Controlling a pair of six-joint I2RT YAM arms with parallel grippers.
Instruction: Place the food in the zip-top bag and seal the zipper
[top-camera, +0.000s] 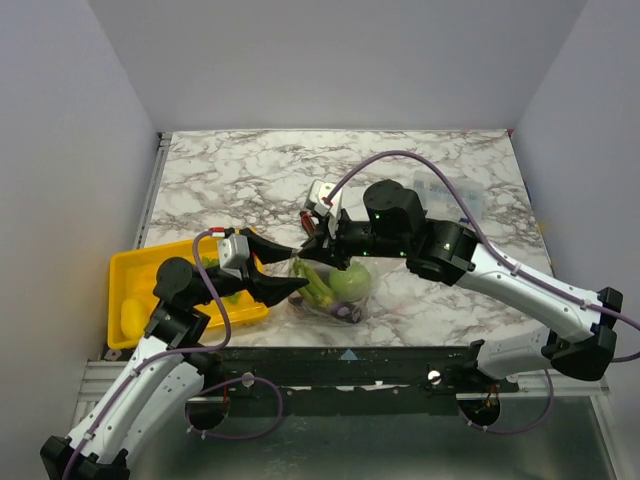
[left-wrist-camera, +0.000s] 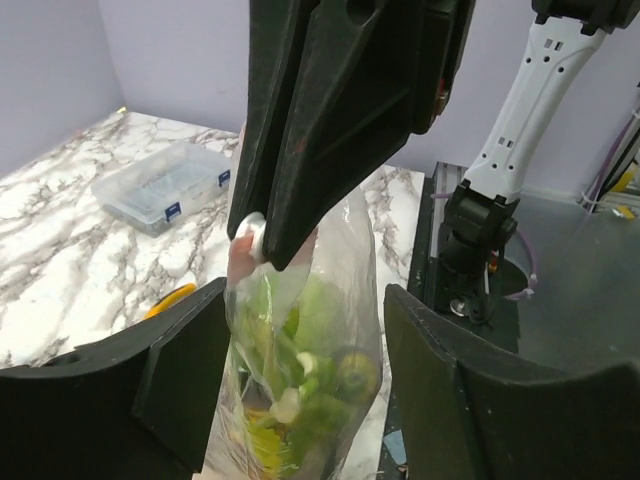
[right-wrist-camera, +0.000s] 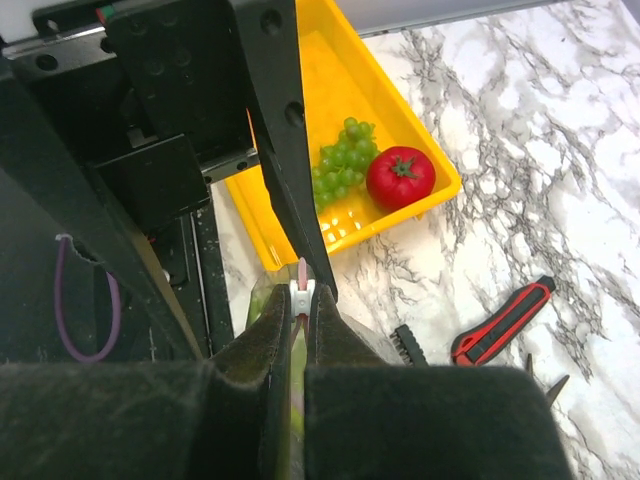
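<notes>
The clear zip top bag (left-wrist-camera: 357, 255) stands upright on the table, with green and yellow food (left-wrist-camera: 300, 385) inside. From above, a round green piece (top-camera: 350, 283) and long green pieces (top-camera: 318, 290) show through it. At the bag's top corner, my right gripper is shut on the bag's edge at a small white piece (right-wrist-camera: 301, 298), which looks like the zipper slider. My left gripper (top-camera: 301, 268) is open beside that corner; its fingers (left-wrist-camera: 165, 385) are spread wide, with the bag behind the gap between them. Whether the zipper is closed cannot be made out.
A yellow bin (top-camera: 122, 290) at the left holds green grapes (right-wrist-camera: 345, 162) and a red tomato (right-wrist-camera: 400, 178). A red and black cutter (right-wrist-camera: 503, 322) lies behind the bag. The clear lidded box (left-wrist-camera: 160, 185) sits at the back right. The table's back left is free.
</notes>
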